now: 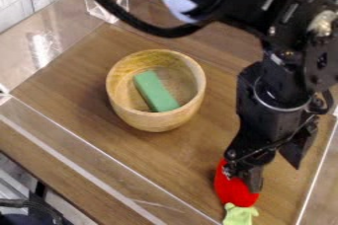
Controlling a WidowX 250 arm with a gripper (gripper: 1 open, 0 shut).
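Observation:
The black gripper is low at the lower right, its fingertips over a red, rounded object with pale green leafy-looking part, near the tray's front edge. The gripper is open; whether its fingers touch the red object is hard to tell. A wooden bowl with a green block inside sits left of the gripper.
The wooden tray floor is bare at the left. A clear plastic wall runs along the front. A clear object is at the back left, and the arm covers much of the upper right.

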